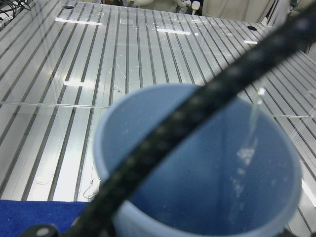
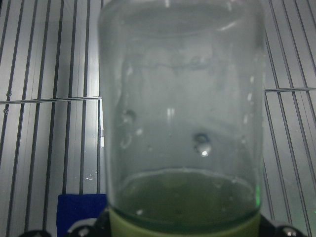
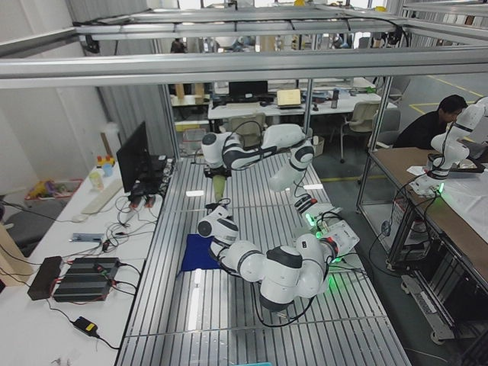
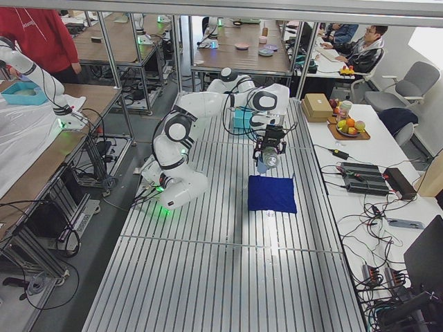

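Observation:
A clear bottle [image 2: 180,123] with pale green liquid is gripped well tipped over by my right gripper, pouring into a cup; in the camera left view it appears as a green shape [image 3: 219,185] at the end of the arm holding it. A light blue cup [image 1: 197,168] fills the left wrist view, with a black cable crossing in front; my left gripper [image 4: 266,155] is at it, its fingers mostly hidden. A dark blue cloth [image 4: 271,194] lies flat on the slatted metal table below.
The slatted table [image 4: 214,283] is broadly clear around the cloth. A light blue bin [image 4: 242,119] sits at one end. White side tables hold electronics, a monitor [image 3: 134,160], cables and fruit. Metal frame bars run overhead.

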